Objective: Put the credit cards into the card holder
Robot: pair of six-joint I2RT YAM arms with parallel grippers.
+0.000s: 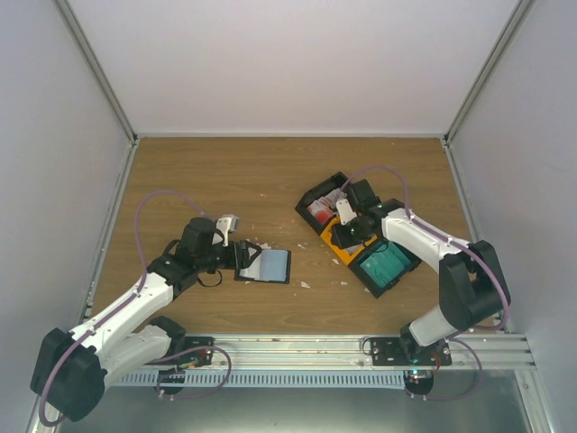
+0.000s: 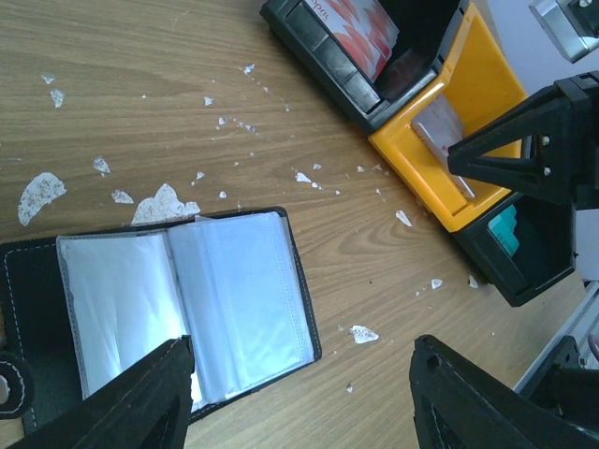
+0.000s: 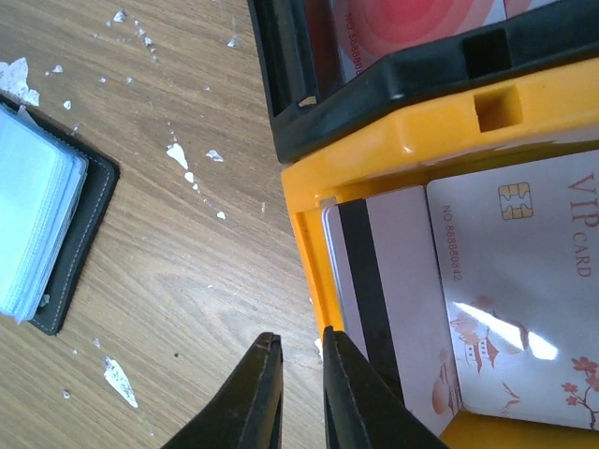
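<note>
The black-edged card holder (image 1: pixel 270 267) lies on the table with its clear sleeves (image 2: pixel 245 299) spread out flat. Over it my left gripper stands open, wide and empty. To the right is a yellow bin (image 3: pixel 323 299) with a striped card (image 3: pixel 402 290) leaning near its wall and a VIP card (image 3: pixel 524 281) beside it. My right gripper is at this bin's near wall, its fingertips a narrow gap apart; bare table shows between them and no card is visible there.
A black bin (image 2: pixel 332 56) with red-patterned cards adjoins the yellow one at the back. On its other side is a black bin with green cards (image 1: pixel 385 264). White flakes dot the wooden table (image 1: pixel 225 171), otherwise clear at the back.
</note>
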